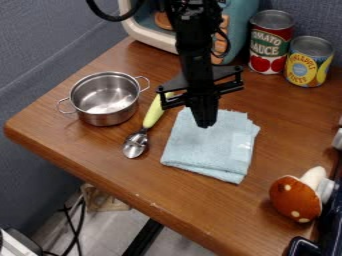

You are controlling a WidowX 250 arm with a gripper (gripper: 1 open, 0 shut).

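My black gripper [203,112] hangs over the top edge of a folded light blue cloth [211,152] on the wooden table. Its tips are dark and close together, and whether they are open or shut, or touch the cloth, is hard to tell. Just left of it lies a metal spoon with a yellow handle [156,107], partly hidden by the gripper.
A steel pot [102,96] sits on the left of the table [160,199]. A tomato can [269,45] and a yellow can [309,63] stand at back right, a toy appliance [144,25] at back. A mushroom toy [297,198] lies at right.
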